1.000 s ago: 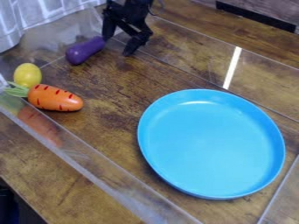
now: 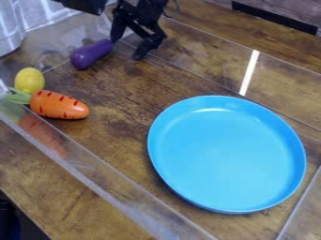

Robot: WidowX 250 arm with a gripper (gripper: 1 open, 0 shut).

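Observation:
My black gripper (image 2: 133, 36) is at the top of the view, open, its fingers over the wooden table just right of a purple toy eggplant (image 2: 90, 53). A toy carrot (image 2: 58, 105) lies at the left with a yellow lemon-like toy (image 2: 29, 80) above it. A large blue plate (image 2: 226, 153) sits at the lower right. Whether the fingertips touch the eggplant is hard to tell.
Clear plastic walls border the work area at the left and right. The middle of the table (image 2: 163, 84) is bare. A white strip (image 2: 249, 73) lies at the upper right.
The dark arm has shifted slightly at the top left, with the gripper staying close to the eggplant. The toys and plate have not visibly moved.

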